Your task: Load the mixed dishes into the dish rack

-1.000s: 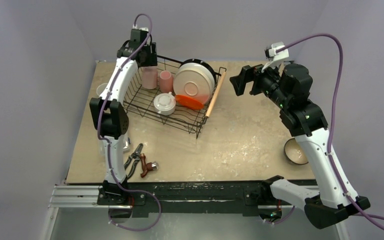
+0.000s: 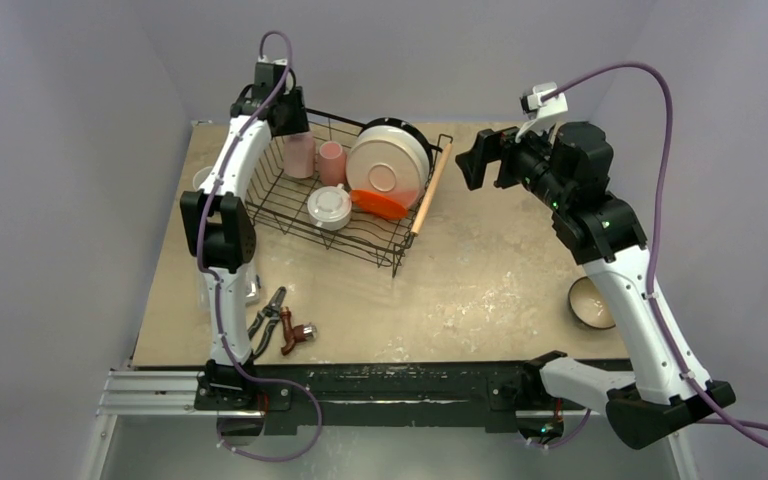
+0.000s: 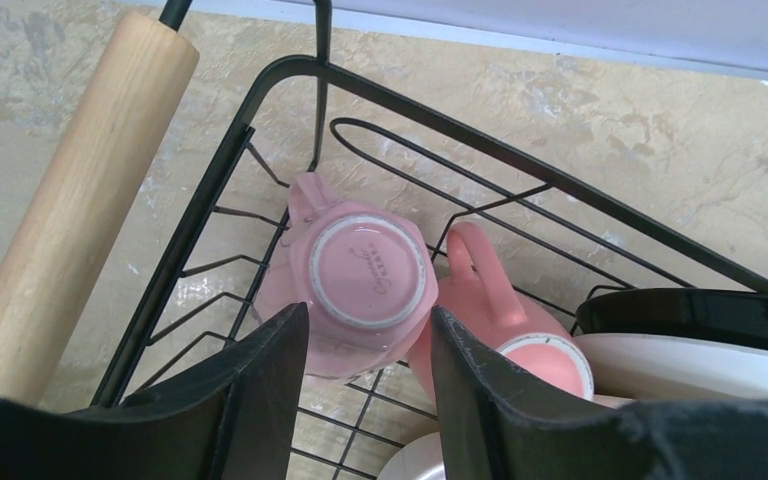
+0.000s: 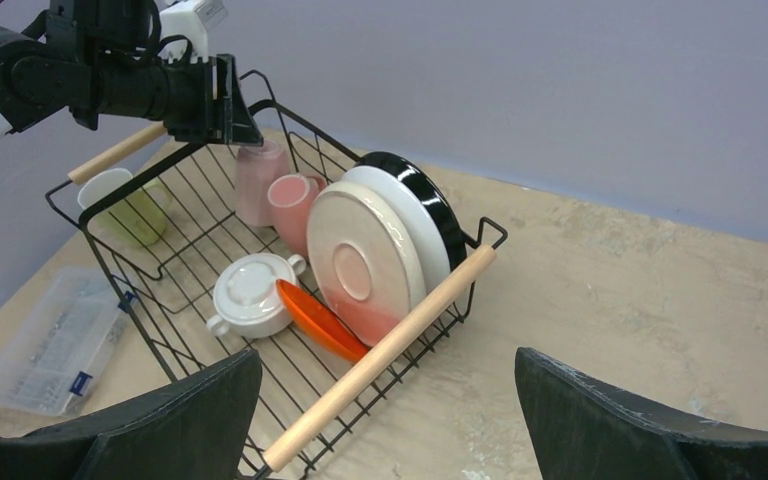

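The wire dish rack [image 2: 360, 240] holds white and black plates [image 2: 380, 150], an orange dish [image 2: 378, 205], an upturned white two-handled bowl [image 2: 328, 203], an upturned pink cup [image 3: 365, 268] and a pink mug [image 3: 490, 320]. My left gripper hovers over the upturned pink cup at the rack's back left, fingers apart; whether they touch it is unclear. My right gripper stands open above the counter, right of the rack, with nothing between its fingers.
A brown bowl [image 2: 590, 303] sits at the front right. Pliers [image 2: 270, 315], a brown fitting [image 2: 295, 335] and a clear plastic box [image 4: 50, 350] lie at the left. The middle front counter is clear.
The left arm's wrist has shifted slightly left over the rack. The right arm has moved slightly left. The dishes look unchanged.
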